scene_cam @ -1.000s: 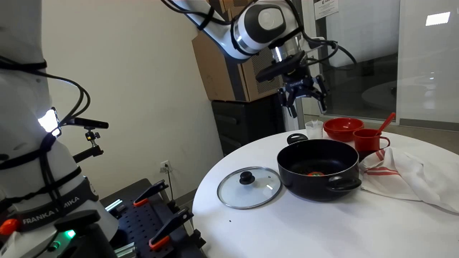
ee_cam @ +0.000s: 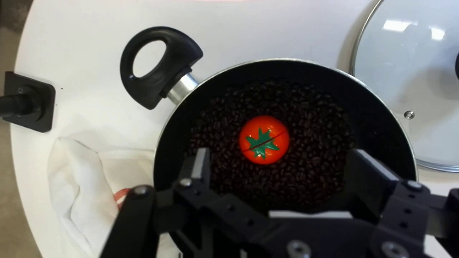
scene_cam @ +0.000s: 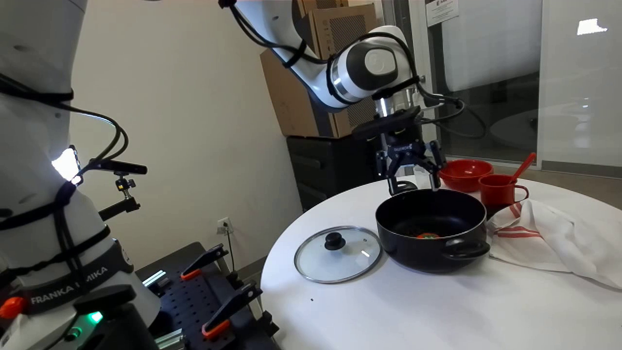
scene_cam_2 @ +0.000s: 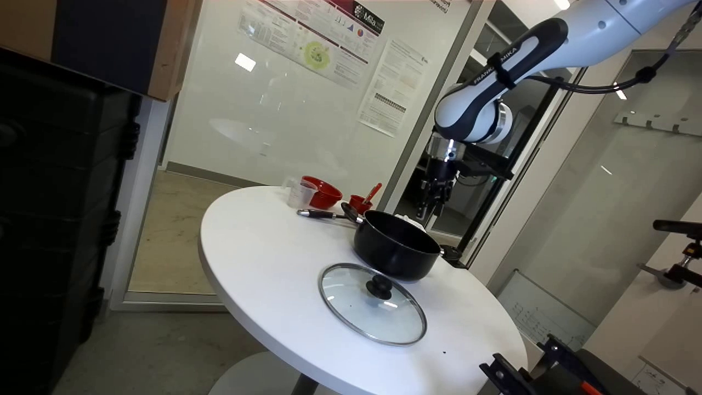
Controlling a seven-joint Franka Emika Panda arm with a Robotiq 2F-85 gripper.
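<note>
A black pot [scene_cam: 431,248] stands uncovered on the round white table, dark beans [ee_cam: 297,172] spread over its bottom. Among the beans sits a red tomato [ee_cam: 275,133] with a green star-shaped top and a dark line across it; only a bit of it shows over the rim in exterior view 1. My gripper [scene_cam: 412,187] points down above the pot, fingers spread wide. In the wrist view the open gripper has its fingertips on either side of the pot's inside, with nothing held. The glass lid [scene_cam: 336,260] with a black knob lies flat beside the pot.
Behind the pot are a red bowl [scene_cam: 465,175], a red mug [scene_cam: 496,191] with a red utensil, and a clear measuring cup [scene_cam_2: 301,195]. A white towel [scene_cam: 560,239] with red stripes lies close by the pot. The table's front [scene_cam: 373,315] is bare.
My arm has come down, bringing the open gripper from high above the table to near the pot's rim level. The pot, tomato and lid have stayed in place.
</note>
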